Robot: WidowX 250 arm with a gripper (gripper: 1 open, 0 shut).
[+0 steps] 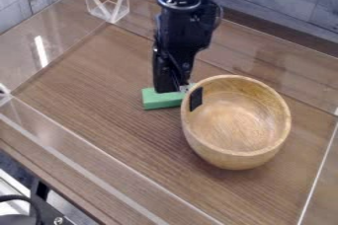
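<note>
The black gripper [180, 67] hangs above the table, just over a green block [162, 99] that lies flat against the left side of a tan wooden bowl [235, 140]. The gripper looks shut, with nothing visible between its fingers. A small dark piece shows on the bowl's left rim; I cannot tell what it is.
The wooden table [79, 120] is bare to the left and front. A clear plastic object [109, 7] stands at the back left. The table's edges show at the left and back.
</note>
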